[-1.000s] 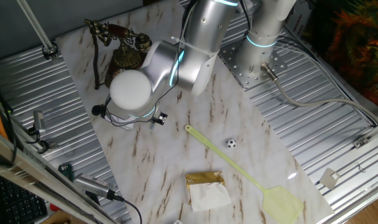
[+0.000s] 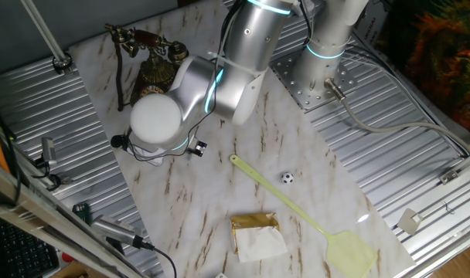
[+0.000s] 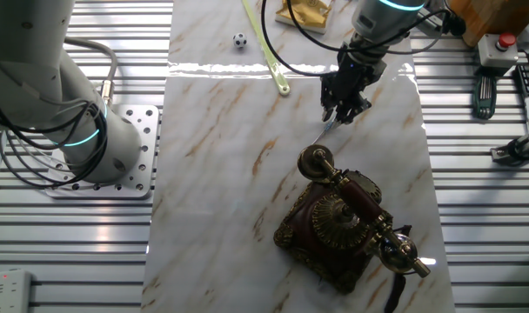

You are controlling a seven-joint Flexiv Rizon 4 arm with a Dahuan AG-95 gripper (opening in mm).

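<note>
My gripper [image 3: 334,116] hangs over the marble-patterned board, beside the antique telephone [image 3: 338,222]. In exterior view 2 its dark fingers point toward the phone's handset end, with a small stretch of board visible between them and the phone. How far apart the fingers stand is too small and dark to make out, and no object shows in them. Exterior view 1 has the phone [image 2: 155,73] at the upper left, partly covered by the arm, its handset lying across the cradle. The gripper [image 2: 198,147] mostly hides under the wrist there.
A yellow-green fly swatter [image 2: 277,193] lies diagonally on the board. Close to it are a small soccer ball [image 2: 287,177] and a gold-and-white packet [image 2: 258,238]. The arm's base [image 3: 117,152] stands beside the board. Bare board [image 3: 221,209] extends between base and phone.
The arm's wrist has shifted slightly left and downward in exterior view 1. The phone, swatter, ball and packet have stayed where they were.
</note>
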